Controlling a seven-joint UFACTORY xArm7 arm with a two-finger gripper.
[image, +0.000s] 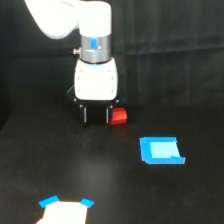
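Note:
A small red block (119, 116) sits on the black table, to the right of the middle of the scene. My gripper (97, 115), with its white body and black fingers, hangs down just left of the block. Its two fingers stand apart with nothing visible between them. The right finger is close against the block's left side in this view; whether they touch I cannot tell.
To the right lies a pale square edged with blue tape (163, 150). At the front left is another pale patch (65, 212) with blue tape at its corners. Between them the black surface is bare.

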